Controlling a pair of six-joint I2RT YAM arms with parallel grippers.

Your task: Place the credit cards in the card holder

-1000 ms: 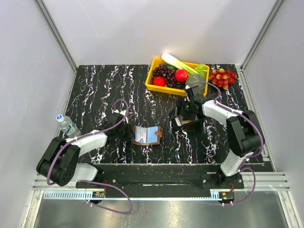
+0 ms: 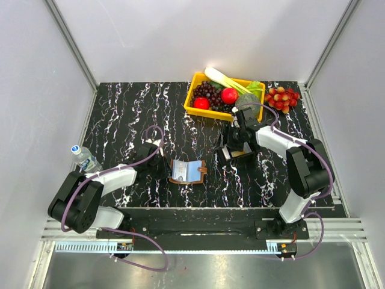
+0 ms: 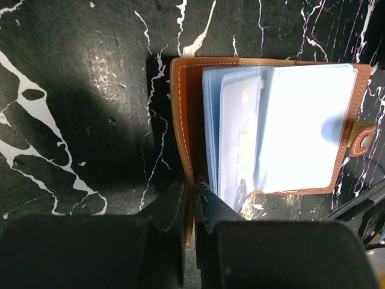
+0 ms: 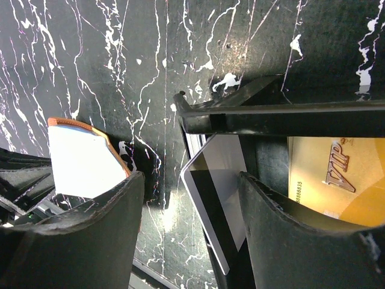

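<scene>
The brown card holder [image 2: 187, 171] lies spread on the table, its clear sleeves [image 3: 237, 132] facing up. My left gripper is shut on the holder's left cover edge. In the right wrist view, a silver-grey card with a black stripe [image 4: 218, 186] leans at the near end of a black tray [image 4: 289, 120]. A yellow card [image 4: 337, 174] lies flat deeper in that tray. My right gripper is part open around the striped card, one finger [image 4: 255, 198] close to its right side and the other finger [image 4: 129, 198] well apart from it.
Behind the tray stands a yellow basket [image 2: 187, 109] of fruit and vegetables, with grapes [image 2: 281, 99] at its right. A water bottle [image 2: 86, 159] lies at the left edge. Bare table separates the holder from the tray.
My right gripper has shifted only slightly over the black tray. The left arm and the card holder stay almost where they were.
</scene>
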